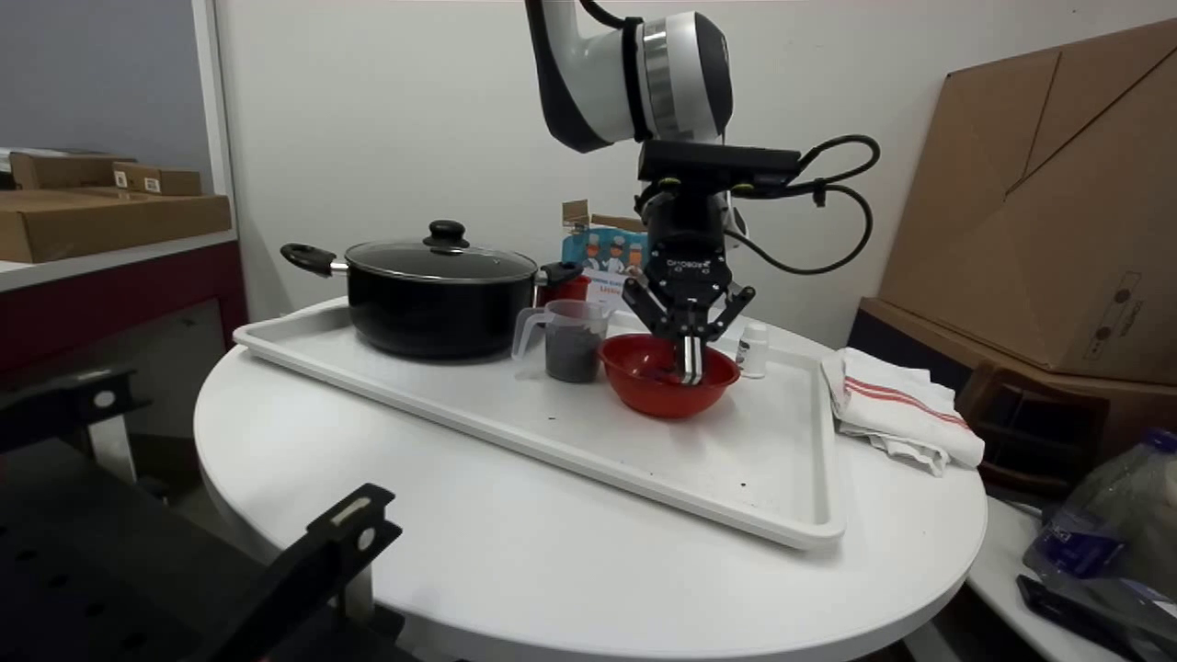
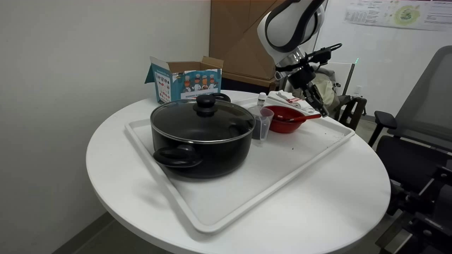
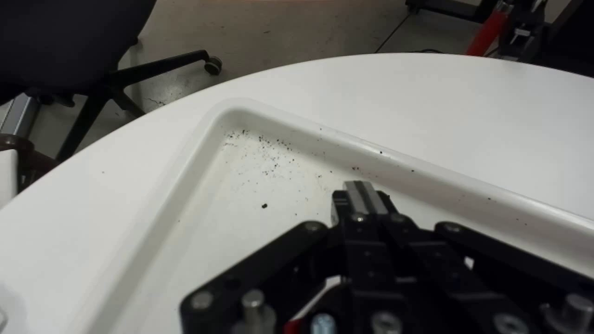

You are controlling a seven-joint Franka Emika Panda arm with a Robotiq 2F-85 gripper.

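Note:
My gripper (image 1: 691,375) is shut, its metal fingertips pressed together in front of the red bowl (image 1: 651,399) in exterior view 1. In the wrist view the gripper shows nothing between its fingers. A red utensil (image 2: 307,118) leans in the bowl (image 2: 284,127) in exterior view 2; its handle sticks out over the rim, its end close to the fingertips. Whether they touch it cannot be told. Left of the bowl stands a clear measuring cup (image 1: 574,344) with dark contents. The lidded black pot (image 1: 439,303) sits farther left.
Everything stands on a white tray (image 2: 271,192) on a round table. A small white bottle (image 1: 753,351) is behind the bowl, a folded towel (image 1: 899,406) at the right, and a blue box (image 2: 188,82) at the back. The tray's front right corner holds only dark crumbs.

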